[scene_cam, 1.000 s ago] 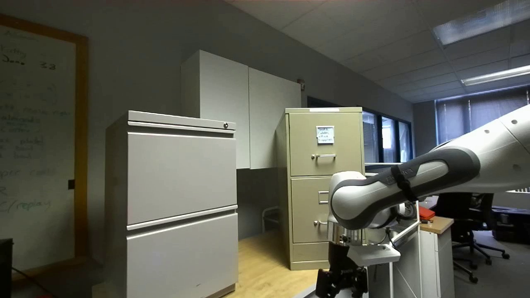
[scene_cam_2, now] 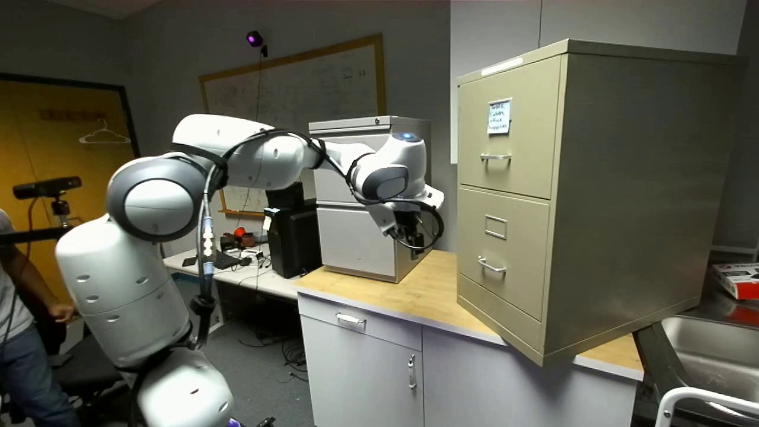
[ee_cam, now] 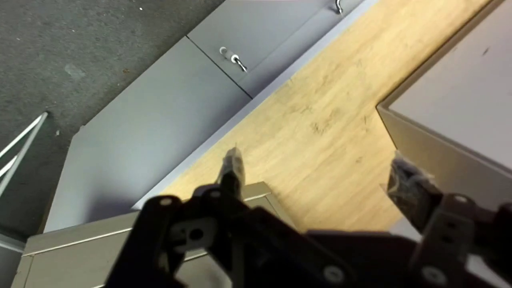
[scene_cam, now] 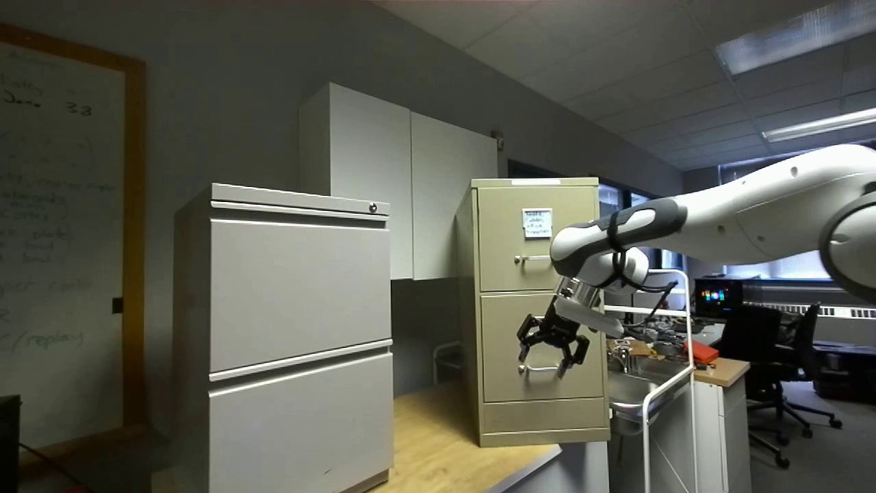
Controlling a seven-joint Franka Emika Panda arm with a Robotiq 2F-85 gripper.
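My gripper [scene_cam: 543,361] is open, its two fingers wide apart with nothing between them. In exterior view 1 it appears in front of the lower drawer of the beige filing cabinet [scene_cam: 513,329]. Exterior view 2 shows the gripper [scene_cam_2: 413,249] over the wooden counter [scene_cam_2: 441,274], between the beige cabinet [scene_cam_2: 640,192] and the light grey cabinet [scene_cam_2: 359,242]. Bare countertop [ee_cam: 326,125] lies beyond the fingertips in the wrist view. Both drawers of each cabinet look closed.
Grey base cupboards [scene_cam_2: 363,370] with handles stand under the counter. A sink [scene_cam_2: 711,356] and a white rail [scene_cam_2: 711,398] lie beside the beige cabinet. A person [scene_cam_2: 28,334] is at the far left of exterior view 2. Countertop between the two cabinets is clear.
The arm and gripper have risen in exterior view 1, from near the counter's front edge to the height of the beige cabinet's lower drawer. The wrist has tilted; the cabinets have not moved.
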